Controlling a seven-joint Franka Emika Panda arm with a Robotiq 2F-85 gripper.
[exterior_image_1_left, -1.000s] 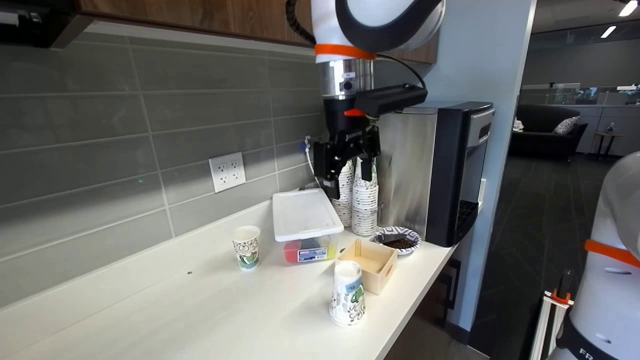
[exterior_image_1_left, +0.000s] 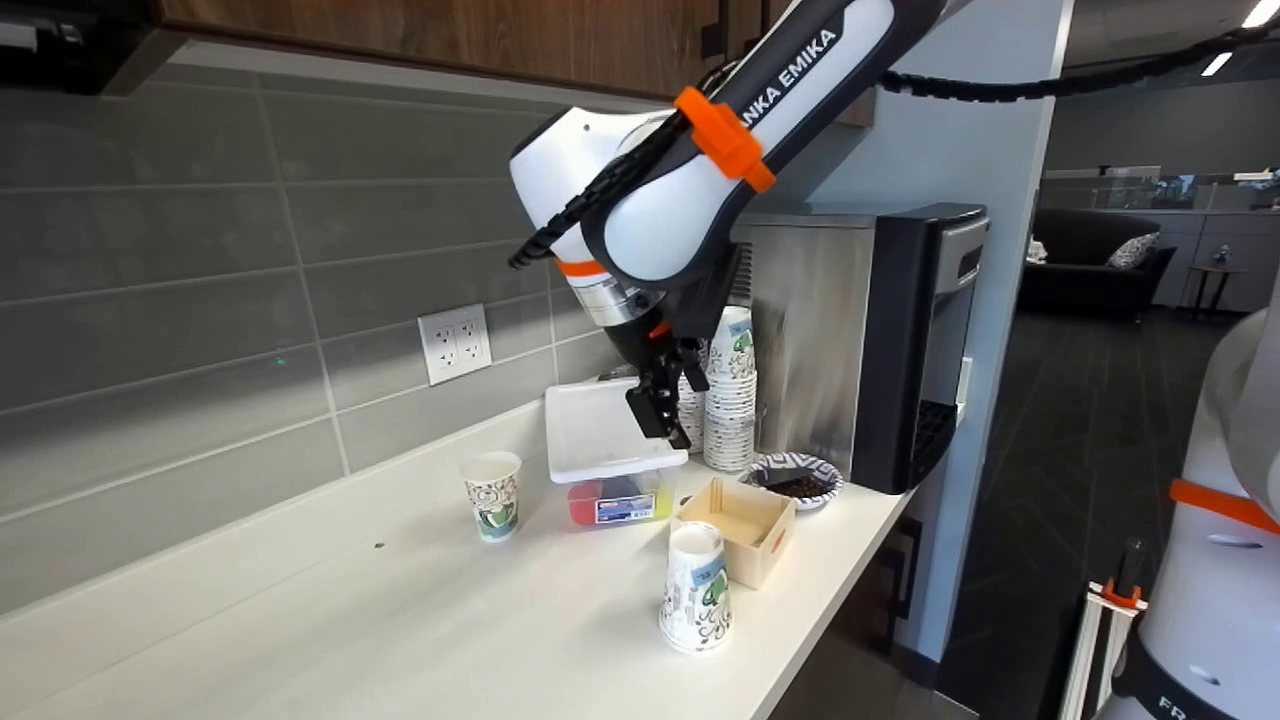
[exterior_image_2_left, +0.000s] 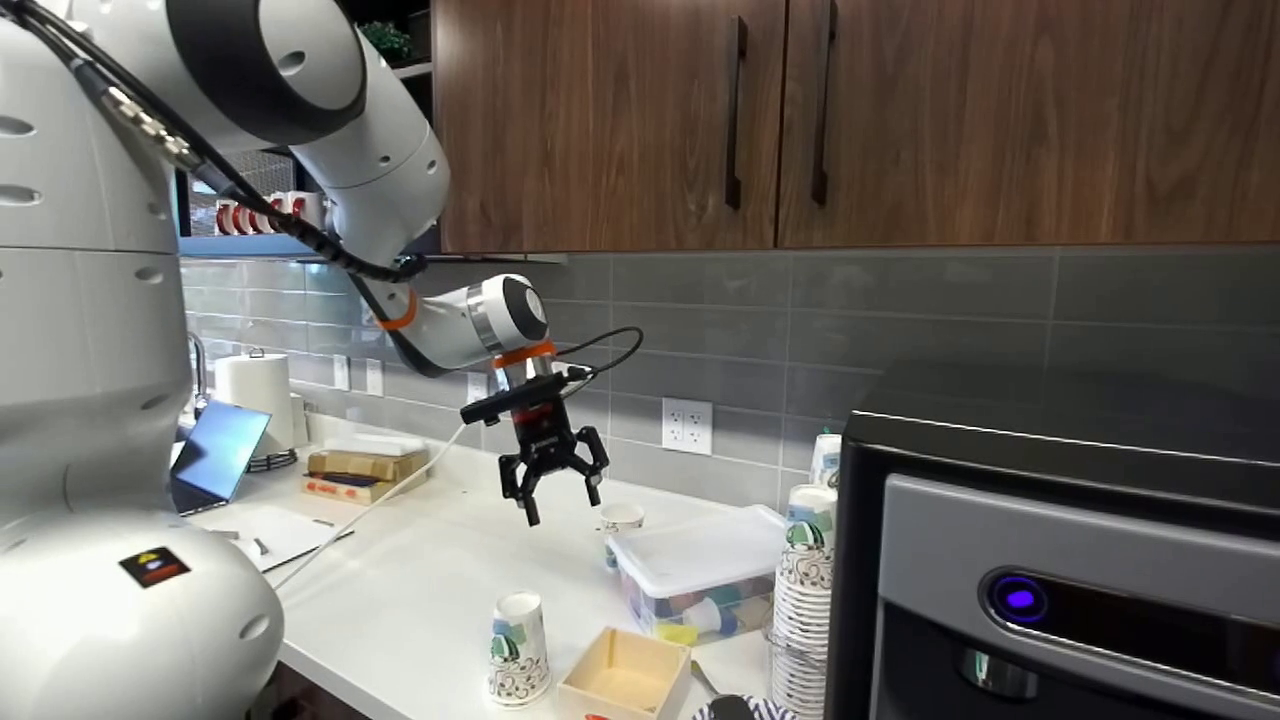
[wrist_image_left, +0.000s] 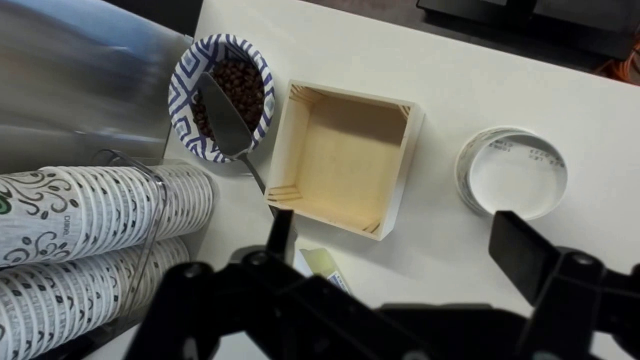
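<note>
My gripper (exterior_image_2_left: 561, 494) is open and empty, raised above the white counter (exterior_image_1_left: 396, 624). In the wrist view a square wooden box (wrist_image_left: 348, 162) lies beyond the fingers, with nothing inside it. To its right stands an upside-down stack of paper cups (wrist_image_left: 519, 174), near the right finger (wrist_image_left: 522, 255) in that view but well below it. On the box's left sits a patterned paper bowl (wrist_image_left: 180, 99) of dark beans (wrist_image_left: 246, 90), a dark scoop (wrist_image_left: 225, 117) resting across it. A single upright paper cup (exterior_image_1_left: 493, 494) stands near the tiled wall.
A lidded clear container (exterior_image_1_left: 614, 438) stands against the wall. Tall cup stacks (exterior_image_1_left: 731, 414) rise beside the metal dispenser (exterior_image_1_left: 816, 348) at the far end. Wooden cabinets (exterior_image_2_left: 612, 120) hang overhead. The counter's left stretch in exterior view 1 is bare.
The gripper has come lower and tilted from near upright, shifting slightly left in exterior view 1. The objects on the counter have stayed in place.
</note>
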